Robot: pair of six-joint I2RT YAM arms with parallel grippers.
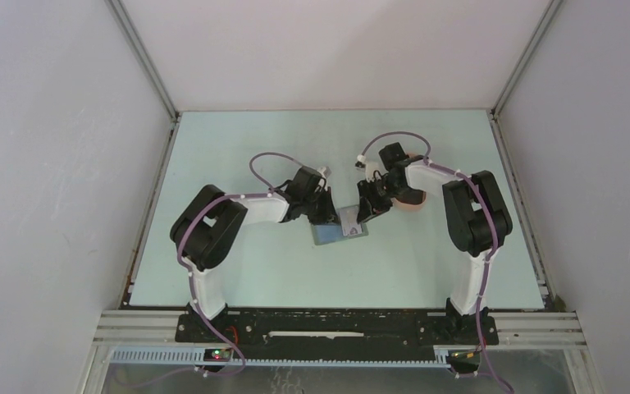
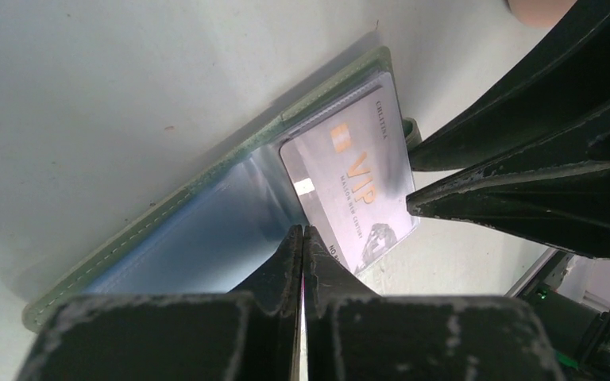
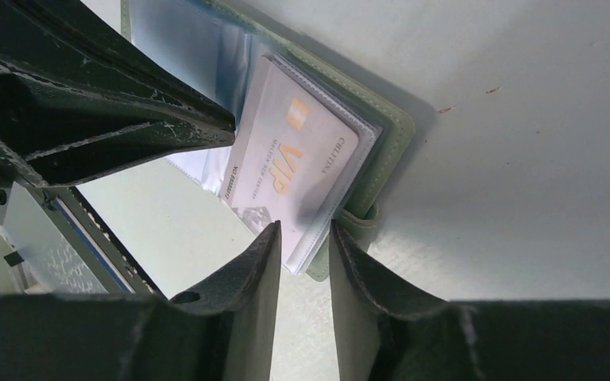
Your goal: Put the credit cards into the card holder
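The open card holder (image 1: 328, 234), sage green with clear sleeves, lies flat mid-table. On its right half rests a pale "VIP" card (image 2: 357, 171), over or partly inside the clear sleeve (image 3: 341, 178); how deep it sits I cannot tell. My left gripper is shut with nothing showing between its fingers, its tips at the card's left edge. At the holder's right edge, my right gripper stands part open, one finger over the card's side and the other by the green border. Nothing is clamped between them.
A pinkish oblong container (image 1: 410, 203) with rounded corners stands beneath the right gripper, partly covered by it. Both grippers are close together over the holder. The table (image 1: 254, 275) in front and to the left is bare.
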